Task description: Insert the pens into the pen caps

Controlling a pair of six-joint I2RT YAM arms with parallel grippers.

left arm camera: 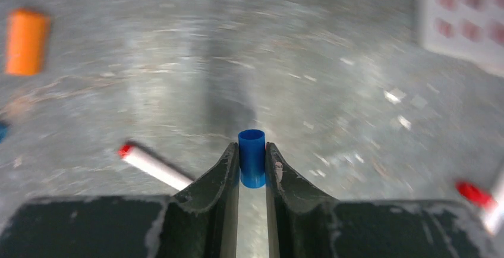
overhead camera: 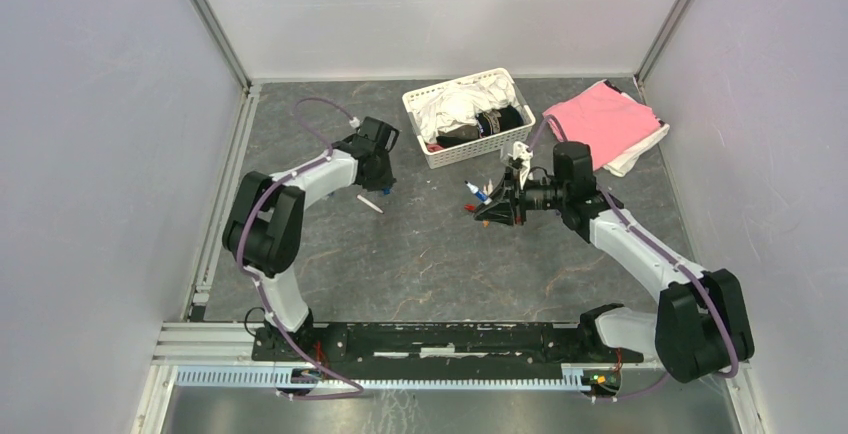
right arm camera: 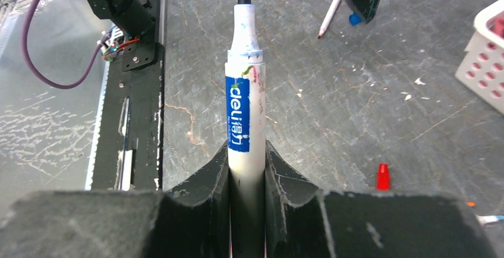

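Observation:
My left gripper is shut on a blue pen cap (left arm camera: 252,151), held upright with its open end up, above the table left of the basket. My right gripper is shut on a white-and-blue marker (right arm camera: 238,115), whose black tip points up. A thin white pen (overhead camera: 370,204) lies beside the left gripper, and an orange cap (left arm camera: 27,43) and a red cap (right arm camera: 383,176) lie on the table. A few more pens lie partly hidden under the right gripper in the top view.
The white basket (overhead camera: 432,159) of cloths stands at the back middle. A pink cloth stack (overhead camera: 595,129) lies at the back right. The middle and front of the grey table (overhead camera: 420,264) are clear.

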